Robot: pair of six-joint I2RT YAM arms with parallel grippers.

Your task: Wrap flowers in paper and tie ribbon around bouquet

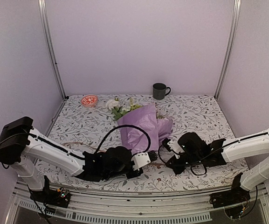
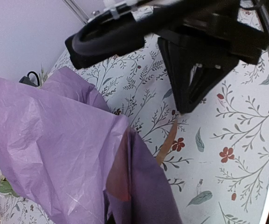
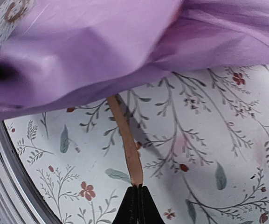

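Note:
The bouquet is wrapped in purple paper [image 1: 141, 128], its white and yellow flowers [image 1: 120, 108] pointing to the back left. At the wrap's narrow lower end is my left gripper, shut; paper covers most of its fingers, so whether they pinch any of it cannot be told. A flat tan-orange ribbon [image 3: 125, 133] comes out from under the wrap. Its free end lies at the tips of my right gripper, which is shut on it. Part of the ribbon shows reddish through the paper in the left wrist view.
A dark mug [image 1: 159, 91] stands behind the bouquet, and a red-and-white bowl [image 1: 89, 100] sits at the back left. The patterned tabletop [image 1: 199, 109] is clear on the right. Both arms are close together near the front edge.

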